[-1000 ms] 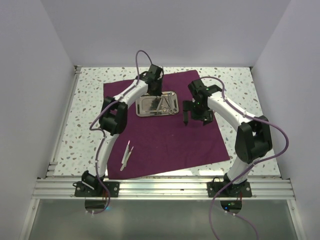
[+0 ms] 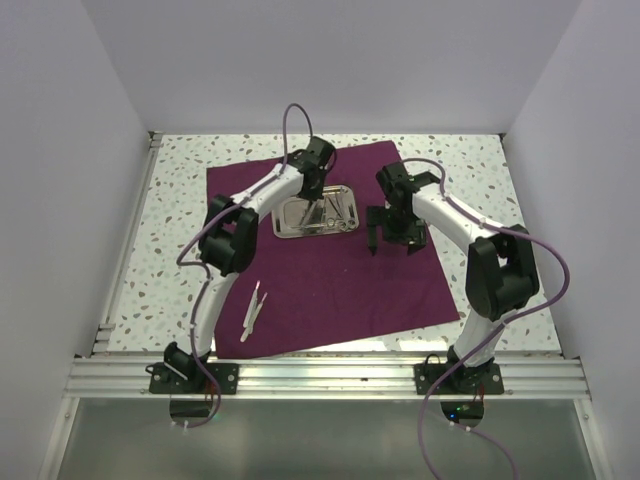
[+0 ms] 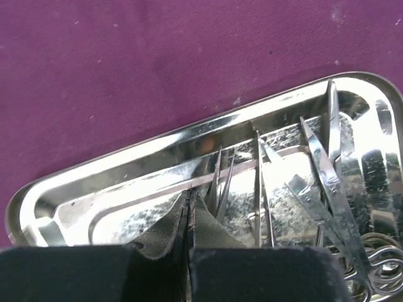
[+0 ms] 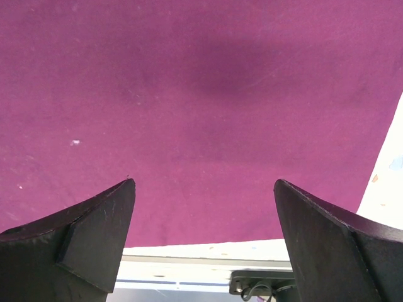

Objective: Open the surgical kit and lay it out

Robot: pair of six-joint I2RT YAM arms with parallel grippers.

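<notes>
In the top view the silver tray (image 2: 277, 228) lies at the back of the purple cloth, with my left gripper (image 2: 312, 198) over its far side. The left wrist view shows the left gripper shut, its fingertips together with nothing between them. Just right of those tips, outside the fingers, tweezers (image 3: 224, 192) lie in the tray, their lower part hidden by a finger. Farther right are a thin metal tool (image 3: 258, 189) and scissors (image 3: 334, 185) with ring handles. My right gripper is wide open over bare cloth.
Two slim pale handles (image 2: 250, 312) lie on the cloth (image 2: 330, 300) at the front left. Cloth at the front middle and front right is clear. The tray's raised rim (image 3: 157, 143) surrounds the tools.
The fingers of my left gripper missed the tweezers in the silver tray and closed on nothing. The tweezers now sit right of them, and the tray view has shifted. The right arm has barely moved.
</notes>
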